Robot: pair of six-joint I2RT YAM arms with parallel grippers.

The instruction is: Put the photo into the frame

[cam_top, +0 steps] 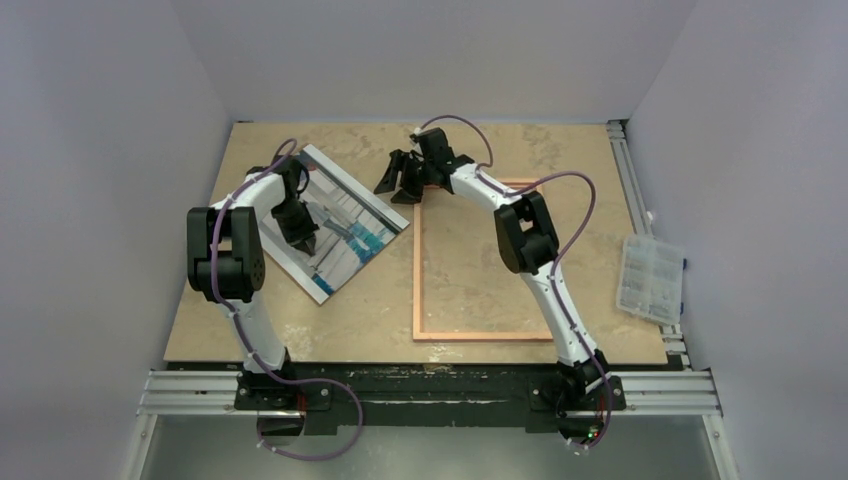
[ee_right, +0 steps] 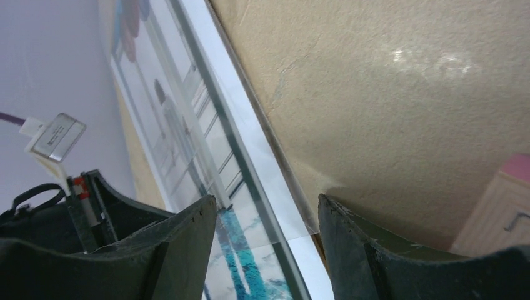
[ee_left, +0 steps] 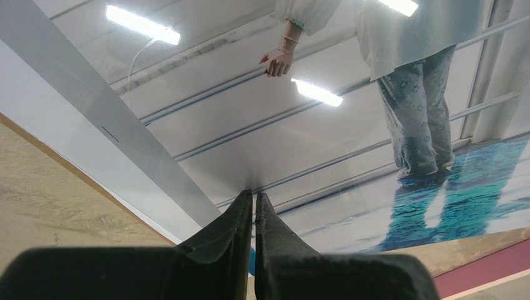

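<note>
The photo, a glossy sheet with a figure on turquoise and white bands, lies tilted at the left of the table. Over its middle, my left gripper is shut, tips close together at or just above the glossy surface; nothing shows between them. The wooden frame lies flat to the photo's right, an empty rectangle with its right side partly covered by my right arm. My right gripper is open by the photo's right corner; in the right wrist view the white border runs between its fingertips. Contact there cannot be judged.
A clear compartment box sits at the table's right edge. Bare tabletop shows in front of the photo. Walls enclose the back and both sides.
</note>
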